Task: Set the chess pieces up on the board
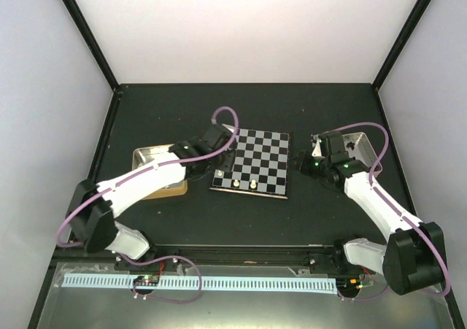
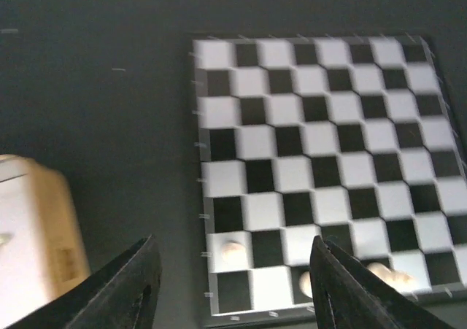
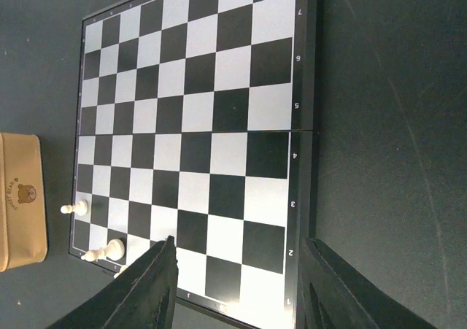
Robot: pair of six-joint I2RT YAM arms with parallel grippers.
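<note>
The chessboard (image 1: 259, 154) lies mid-table. A few white pieces stand along its near edge, such as the white piece (image 1: 253, 184) and another white piece (image 3: 113, 248). My left gripper hangs over the board's left side, the board blurred in its view, its fingers parted with nothing visible between them. My right gripper is at the board's right edge, fingers apart and empty over the board's corner squares.
A tan tin box (image 3: 23, 205) sits left of the board, partly under my left arm. At right a light tray (image 1: 360, 145) holds dark pieces, partly behind my right arm. The back table is clear.
</note>
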